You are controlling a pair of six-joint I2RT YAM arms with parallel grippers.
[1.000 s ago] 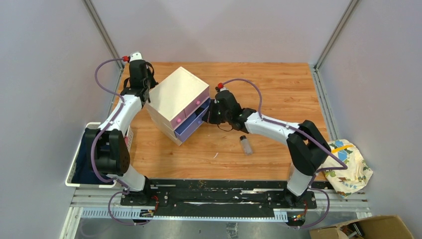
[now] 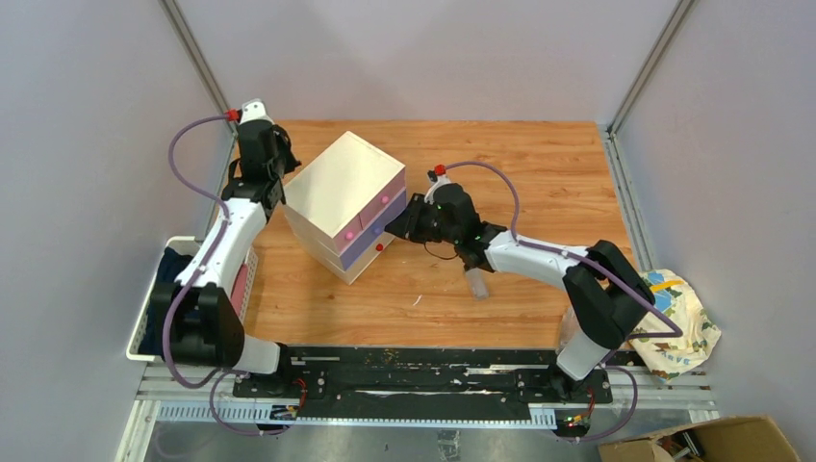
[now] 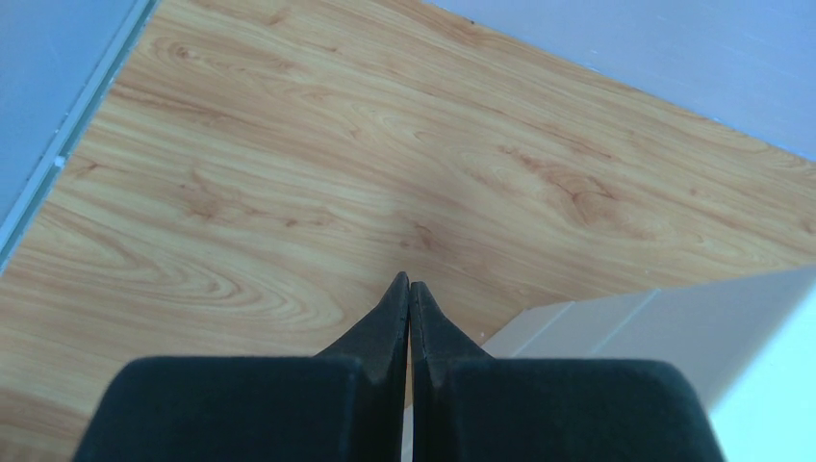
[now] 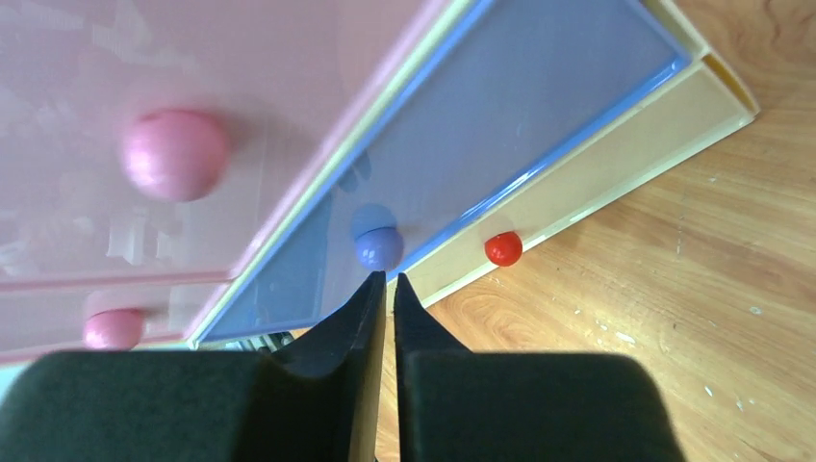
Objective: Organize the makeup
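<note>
A cream drawer box (image 2: 344, 183) stands angled on the wood table, its pink upper drawers (image 2: 370, 214), blue middle drawer (image 4: 433, 154) and cream bottom drawer with a red knob (image 4: 503, 249) all closed. In front of the blue drawer is my right gripper, its fingertips slightly parted with nothing between them, close to the blue knob (image 4: 379, 248). By the box's back left side, my left gripper is shut, nothing showing between its fingers. A small clear bottle (image 2: 476, 281) lies on the table, partly under the right arm.
At the left, a white basket (image 2: 137, 327) holds dark cloth. A patterned cloth bag (image 2: 681, 322) lies at the right and a cardboard box (image 2: 760, 438) at the lower right corner. Table space right of the drawer box is partly covered by my right arm.
The blue drawer stood pulled out and is now closed. My right gripper moved slightly right. The left arm shifted slightly left, away from the box.
</note>
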